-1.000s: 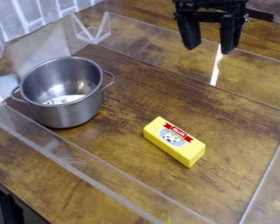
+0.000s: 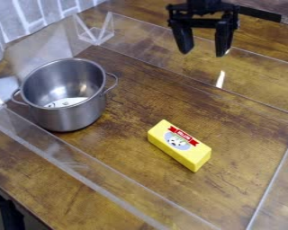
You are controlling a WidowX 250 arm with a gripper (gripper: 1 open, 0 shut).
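Note:
A dark gripper [image 2: 202, 43] hangs at the top of the view over the back of the wooden table, open, with its fingers pointing down and nothing between them. A steel pot [image 2: 80, 112] with two side handles stands at the left; a small white shape lies on its inner floor. A yellow box [image 2: 186, 153] with a red-and-white label lies at the front right of centre, apart from the pot and well below the gripper in the view.
Clear plastic-like panels or reflections cross the left and back of the table [image 2: 134, 180]. A dark object sits at the bottom left corner. The middle and right of the table are clear except for the yellow box.
The gripper has moved left and slightly up in the view. The pot and yellow box have stayed where they were.

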